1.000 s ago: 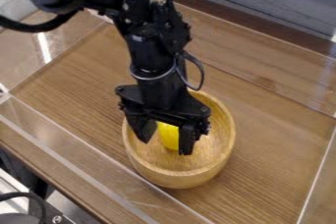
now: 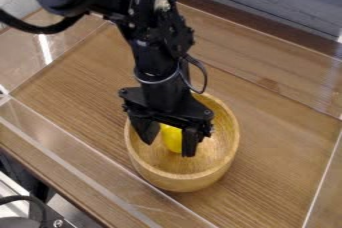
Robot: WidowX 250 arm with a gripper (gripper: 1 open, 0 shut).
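A round light wooden bowl [image 2: 182,173] sits on the wooden table. My black gripper [image 2: 167,135] reaches down into it, open, its fingers on either side of a yellow object [image 2: 174,139] lying in the bowl. The gripper partly hides the yellow object, so whether the fingers touch it cannot be told.
The table [image 2: 267,82] is bare to the right of the bowl and to the left of the arm. A pale wall [image 2: 267,2] runs along the back, and the table's front edge is at the lower left.
The gripper and arm have shifted very slightly; the bowl and the yellow object look the same.
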